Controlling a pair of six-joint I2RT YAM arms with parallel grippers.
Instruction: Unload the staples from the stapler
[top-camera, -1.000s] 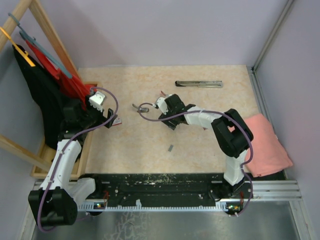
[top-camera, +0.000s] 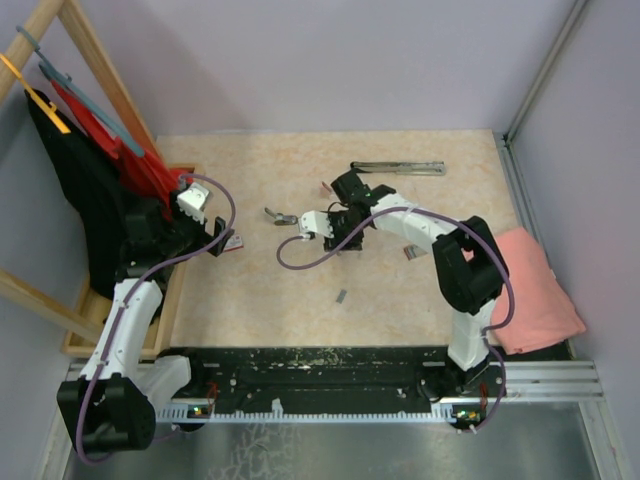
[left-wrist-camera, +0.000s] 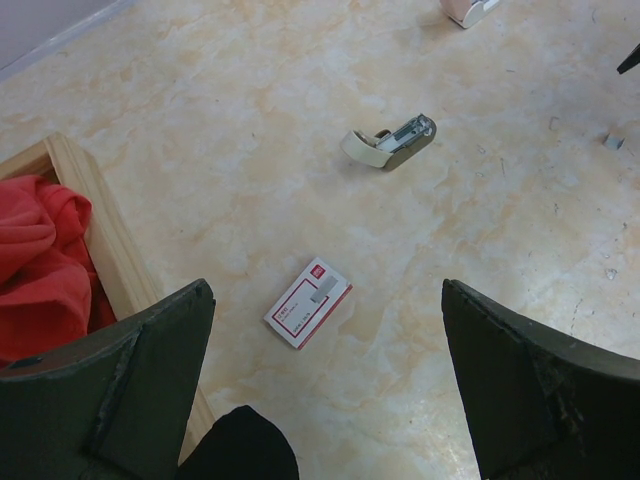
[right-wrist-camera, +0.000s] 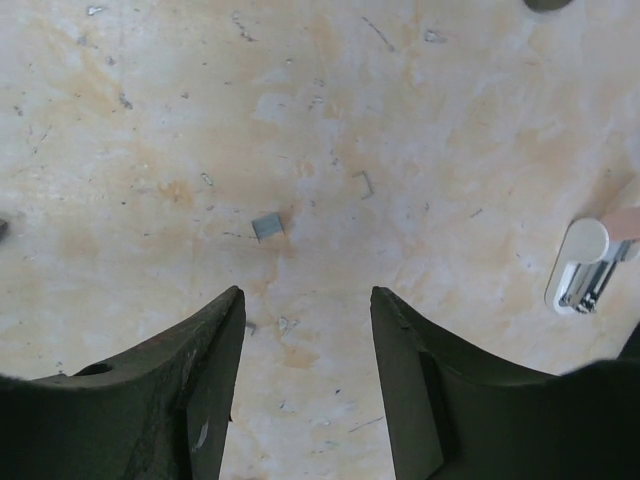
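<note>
A grey-and-white stapler (left-wrist-camera: 392, 143) lies folded open on the table with its metal channel showing; from above, the stapler (top-camera: 281, 217) sits left of centre. A second, pink-and-white stapler (right-wrist-camera: 590, 258) shows at the right edge of the right wrist view. In front of them on the table is a short grey staple piece (right-wrist-camera: 268, 226), with a single loose staple (right-wrist-camera: 365, 185) close by. My right gripper is part open above the table, its fingers apart and nothing between them. Over by the wooden frame, my left gripper stands wide open and empty.
A white-and-red staple box (left-wrist-camera: 308, 302) with a grey strip on it lies below the left gripper. Another grey strip (top-camera: 341, 296) rests at front centre, and grey pieces (top-camera: 415, 251) lie to the right. A long metal tool (top-camera: 398, 168) is at the back. The front left is clear.
The right arm has turned at its wrist and shifted slightly, uncovering the grey pieces to its right. The left arm and the staplers stay where they were.
</note>
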